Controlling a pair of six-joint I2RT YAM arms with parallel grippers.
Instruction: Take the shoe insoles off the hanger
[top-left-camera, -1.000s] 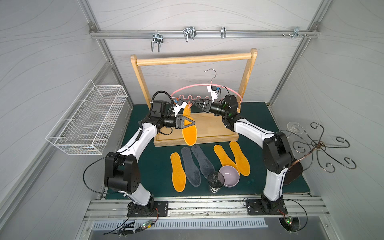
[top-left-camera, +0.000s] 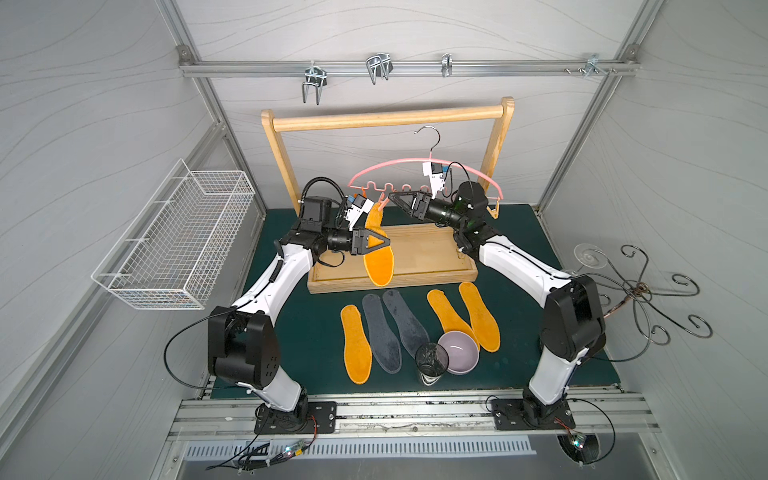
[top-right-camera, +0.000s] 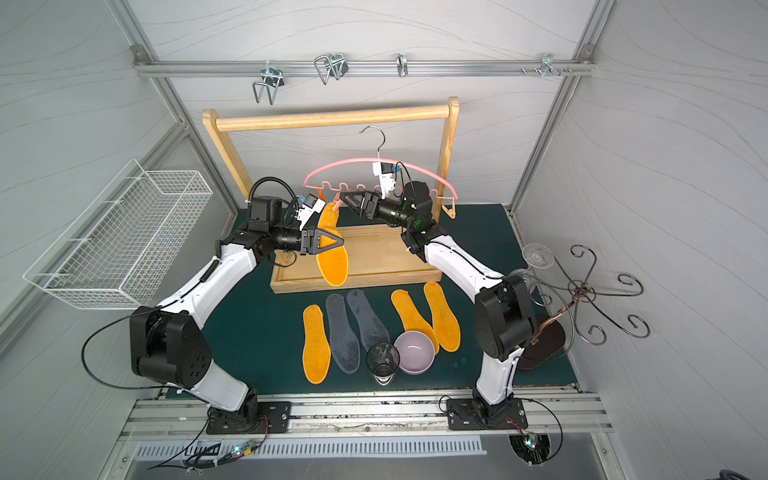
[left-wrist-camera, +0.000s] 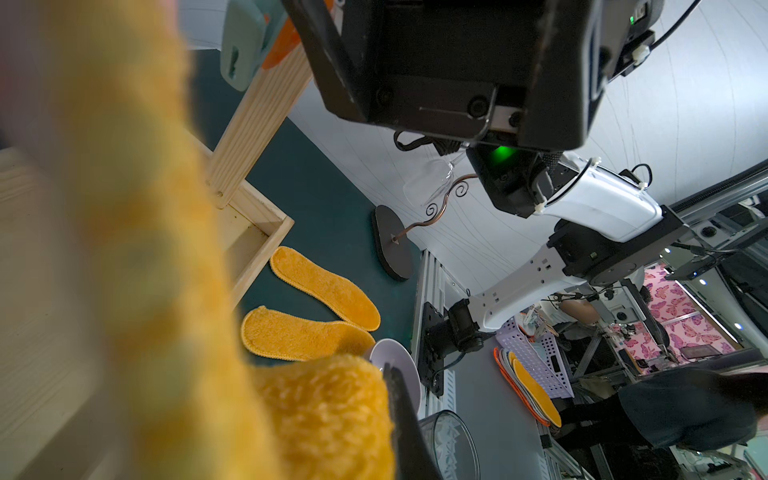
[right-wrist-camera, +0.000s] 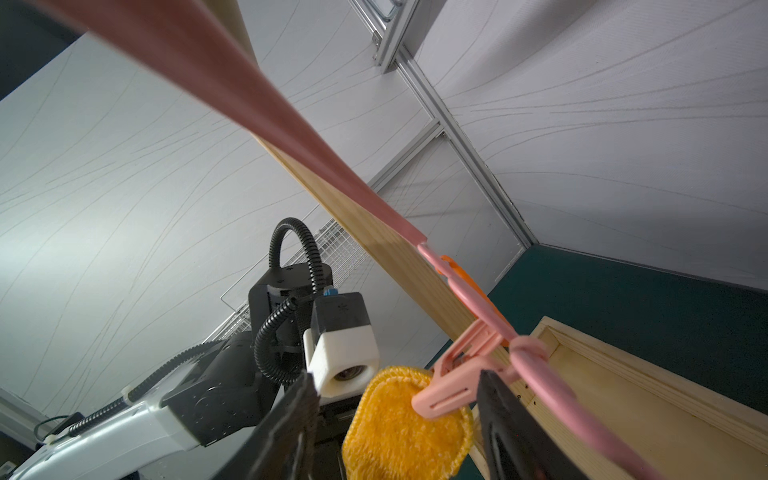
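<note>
A yellow-orange insole (top-left-camera: 379, 268) hangs upright below a pink clip (right-wrist-camera: 452, 390) near the left end of the pink hanger (top-left-camera: 392, 163). My left gripper (top-left-camera: 387, 241) is shut across the insole's middle; fuzzy yellow pile (left-wrist-camera: 324, 416) bulges close to its finger in the left wrist view. At the clip stands my right gripper (top-left-camera: 393, 197), its fingers (right-wrist-camera: 292, 436) apart, with the clip and the insole's upper end showing between them. Whether the pads touch the clip, I cannot tell. The hanger's hook shows below the wooden bar, hanging on nothing visible.
A wooden rack with bar (top-left-camera: 392, 119) and tray base (top-left-camera: 416, 248) stands behind. In front lie several insoles, yellow (top-left-camera: 356, 344) and grey (top-left-camera: 381, 332), beside a glass (top-left-camera: 431, 361) and a lilac bowl (top-left-camera: 459, 352). A scrolled metal stand (top-left-camera: 637, 291) is at right.
The right gripper and arm have shifted slightly right and up, and the hanger has risen and moved right. The insole has come up a little; the left arm stays nearly still.
</note>
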